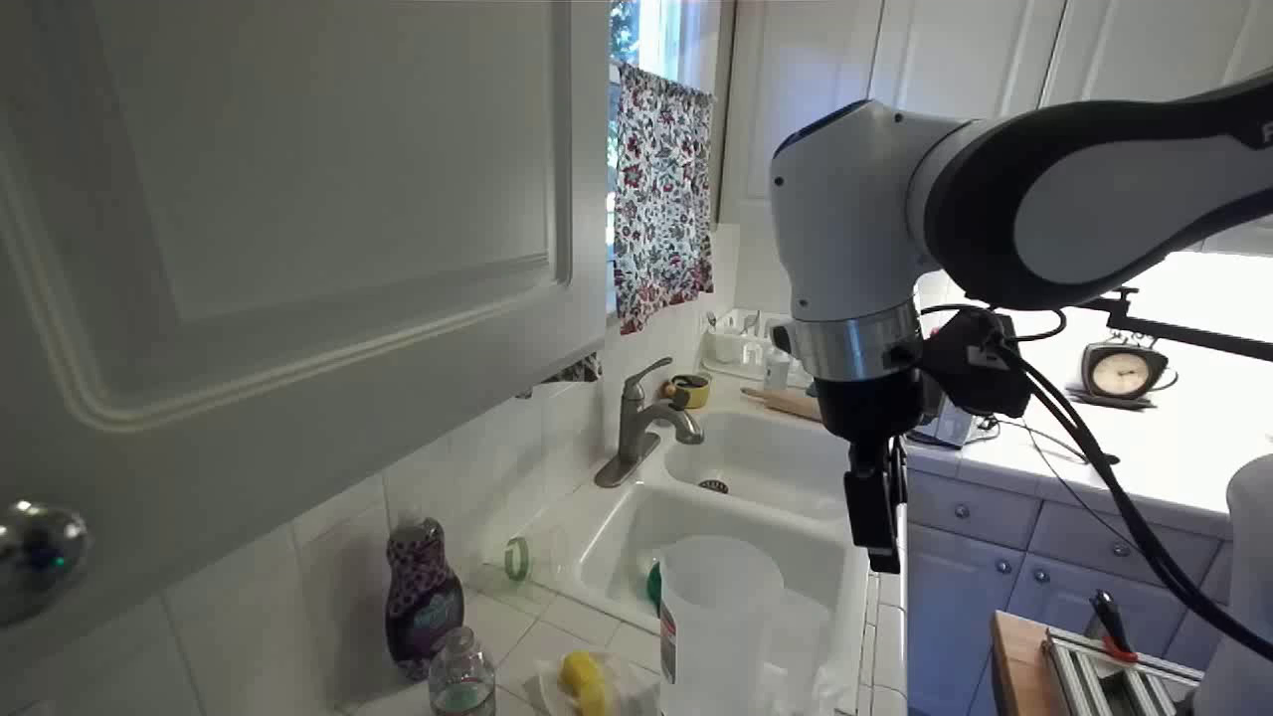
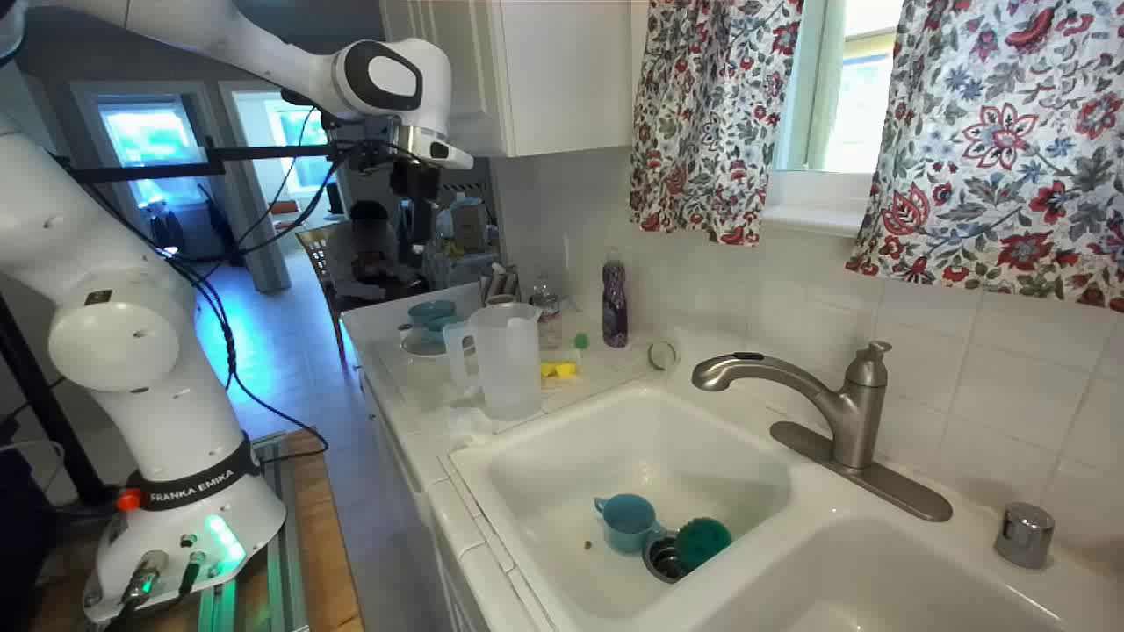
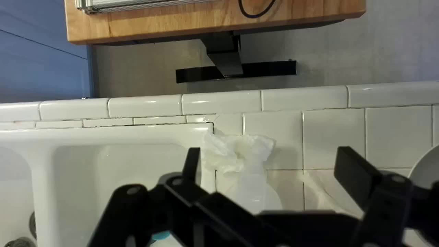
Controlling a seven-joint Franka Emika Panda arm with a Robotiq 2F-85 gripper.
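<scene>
High over the counter beside the sink, my gripper is open, its two black fingers wide apart with nothing held between them. Below it in the wrist view are a crumpled white paper towel [image 3: 236, 150] and the translucent handle of the pitcher [image 3: 253, 189], whose body is partly hidden by the gripper. Exterior view 2 shows the frosted pitcher [image 2: 508, 363] upright by the sink corner. In the near basin [image 2: 548, 474], a teal cup [image 2: 627, 521] and a green scrubber [image 2: 702, 542] lie by the drain.
A purple soap bottle [image 2: 614, 304], a clear bottle [image 2: 547, 316], a yellow sponge [image 2: 558, 369] and blue bowls [image 2: 432, 312] crowd the counter. The faucet [image 2: 859, 411] rises behind the sink. A closed cabinet door [image 1: 298, 215] fills the left of exterior view 1.
</scene>
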